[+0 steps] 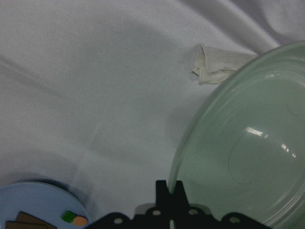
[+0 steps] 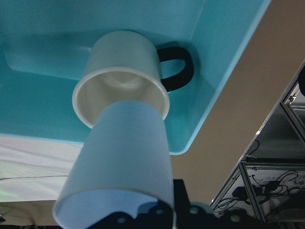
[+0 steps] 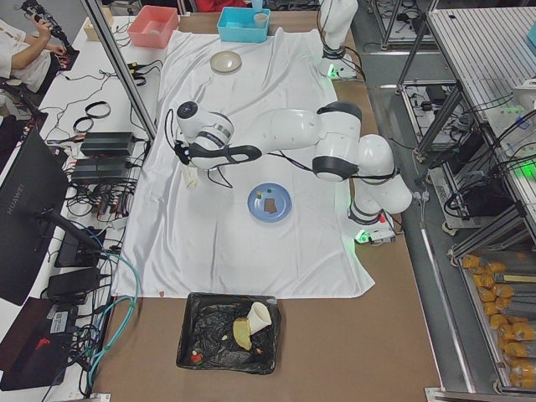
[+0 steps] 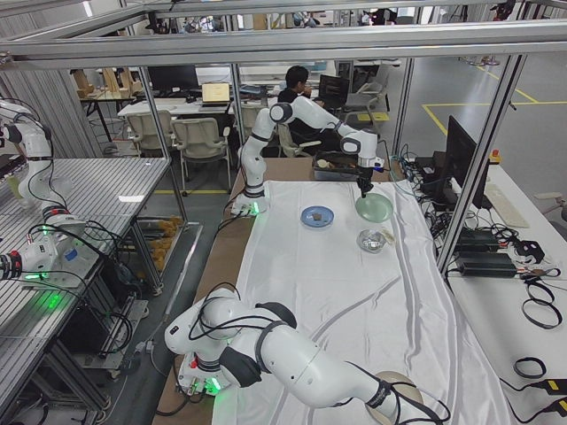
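Observation:
My left gripper is at the rim of a green bowl (image 1: 243,157), its fingertips together on the rim. The bowl is held up above the cloth by that arm (image 4: 374,207). A folded tissue (image 1: 219,64) lies below it. My right gripper is shut on a pale blue cup (image 2: 116,152), held over a blue bin (image 2: 224,52) at the wall nearest the cloth. In the bin a white mug (image 2: 114,52) with a black handle stands upright.
A blue plate (image 3: 280,209) with small pieces, a beige plate (image 3: 225,62) and a foil dish (image 4: 371,241) are on the white cloth. A black tray (image 3: 218,335) with items sits at one end, a pink bin (image 3: 155,25) beside the blue one.

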